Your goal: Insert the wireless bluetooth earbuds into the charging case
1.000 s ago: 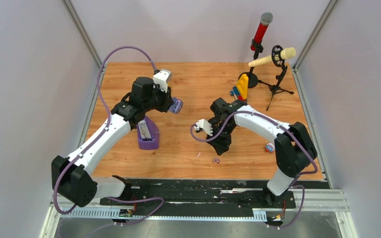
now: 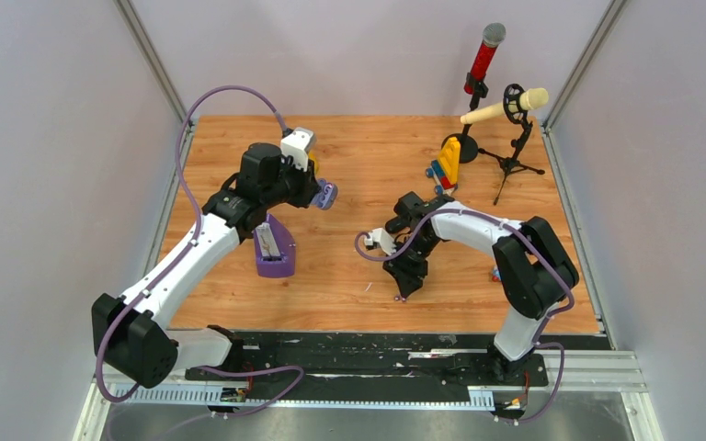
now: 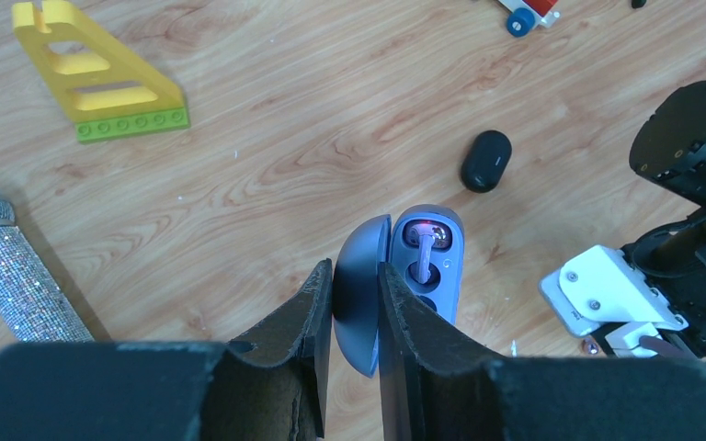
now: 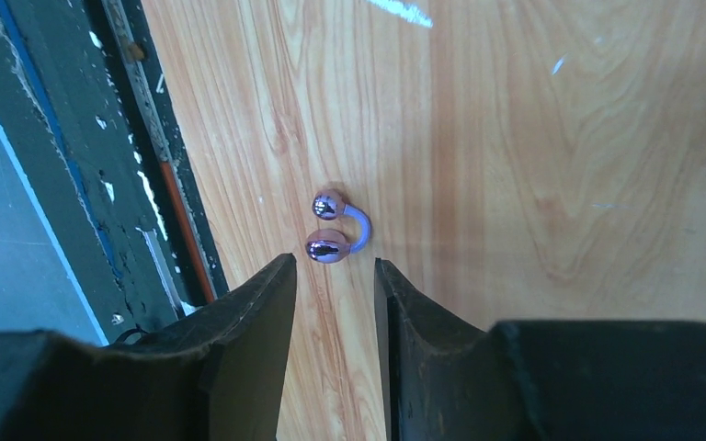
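The purple charging case (image 3: 430,266), lid up, is pinched by its lid in my shut left gripper, raised over the table at left centre. One earbud (image 3: 424,250) with a light purple band sits in the case, near a dark round socket. A second, shiny purple earbud (image 4: 328,245) lies on the wood near the table's front edge. My right gripper stands partly open above the table, empty, its fingertips just short of that earbud in the right wrist view. In the top view the earbud (image 2: 400,298) shows right by the right gripper's tips.
A purple holder (image 2: 275,257) stands below the left arm. A black oval object (image 3: 486,161) lies on the table beyond the case. Toy blocks (image 2: 444,170) and two stands with a red microphone (image 2: 483,62) and a cream one occupy the back right.
My right gripper has moved toward the front edge, so the loose earbud now appears right by its tips instead of a little clear of them. The left arm and case hold still.
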